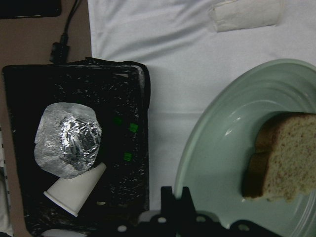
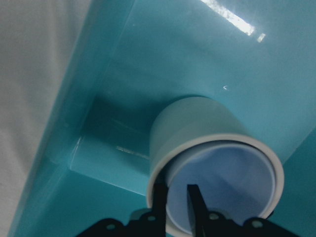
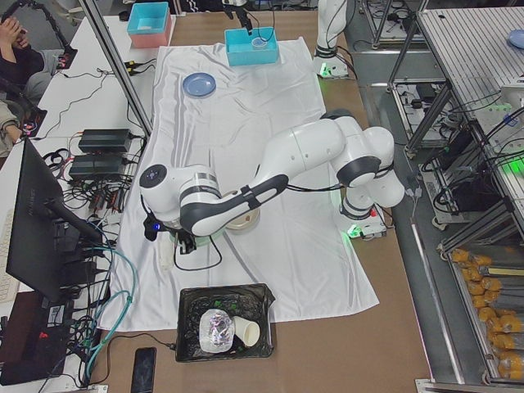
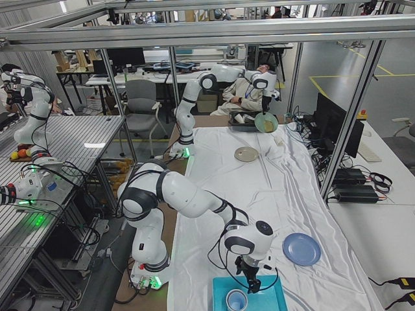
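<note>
My left gripper is shut on the rim of a green plate (image 1: 217, 158) carrying a slice of brown bread (image 1: 286, 153); the plate hangs near the black bin (image 1: 113, 84). That bin holds crumpled foil (image 1: 66, 138) and a white paper cup (image 1: 76, 190). At the far end, my right gripper stands open at a cup with a pale rim and blue inside (image 2: 219, 182), in a turquoise tub (image 2: 123, 49). Its fingertips appear at the near rim; whether they touch it is unclear.
A blue plate (image 4: 301, 249) and a cream plate (image 4: 246, 154) lie on the white cloth, with free room between them. A white folded item (image 1: 244, 14) lies near the bin. Monitors and cables line one side.
</note>
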